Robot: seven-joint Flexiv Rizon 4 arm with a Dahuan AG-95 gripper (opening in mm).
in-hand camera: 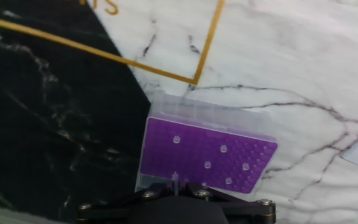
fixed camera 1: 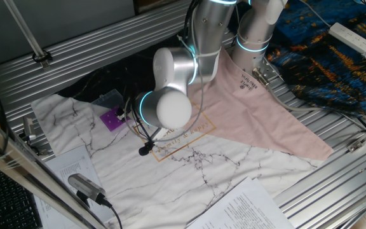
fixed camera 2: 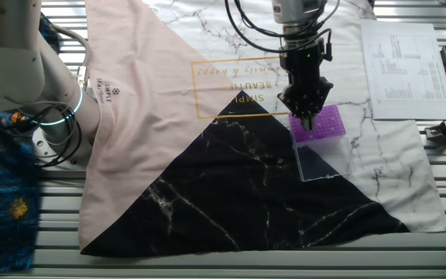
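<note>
A purple tube rack (in-hand camera: 207,152) with a clear base and several small clear tubes standing in its holes fills the lower middle of the wrist view. From the side, the rack (fixed camera 2: 327,120) lies under and just right of my gripper (fixed camera 2: 308,124), which points down at its left part. In the wrist view the gripper reaches over the rack's near edge. A small clear tube (in-hand camera: 175,177) shows right at the fingertips; whether it is between them or only behind them is unclear. Exterior view 1 shows the rack (fixed camera 1: 112,119) partly behind the hand.
A clear lid (fixed camera 2: 320,161) lies open beside the rack, over the black part of the cloth (fixed camera 2: 231,186). Printed sheets (fixed camera 2: 409,70) and a keyboard (fixed camera 1: 5,197) lie off to the side. The cloth around is mostly free.
</note>
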